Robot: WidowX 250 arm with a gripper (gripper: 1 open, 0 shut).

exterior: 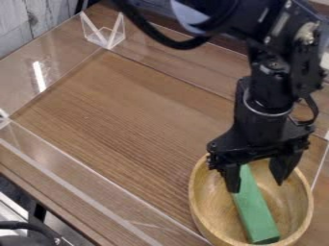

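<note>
The black gripper (257,165) hangs over a round wooden bowl (209,198) at the lower right, its two fingers apart and pointing down, one at either side toward the bowl's far part. A long green object (256,213) lies in the bowl, its upper end between or behind the fingers. Whether the fingers touch it cannot be told. The arm hides the bowl's back rim.
A small clear plastic stand (106,29) is at the back left. The wooden table top (115,115) is clear across the middle and left. Black cables lie at the lower left corner, off the table's edge.
</note>
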